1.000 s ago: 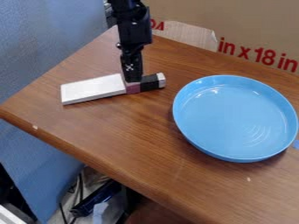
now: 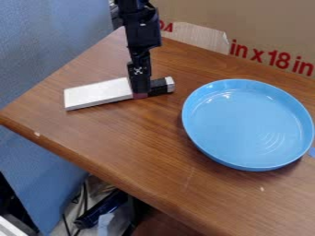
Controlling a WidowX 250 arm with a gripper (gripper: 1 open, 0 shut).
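Note:
My black gripper (image 2: 140, 87) points down from the top of the view, its tip over the right half of a long bar (image 2: 96, 94). The bar has a white left part, a pinkish band and a dark right end with a pale tip, and lies on the wooden table (image 2: 123, 152). The gripper's tip covers part of the band and dark end; whether its fingers are open or shut on the bar cannot be made out. A blue plate (image 2: 246, 124) lies to the right, apart from the bar.
A cardboard box (image 2: 264, 32) with red lettering stands behind the table. The table's left edge drops to a blue surface (image 2: 37, 175) and cluttered items below. The front middle of the table is clear.
The gripper has moved slightly down over the bar compared with about a second ago. The bar and plate look unmoved.

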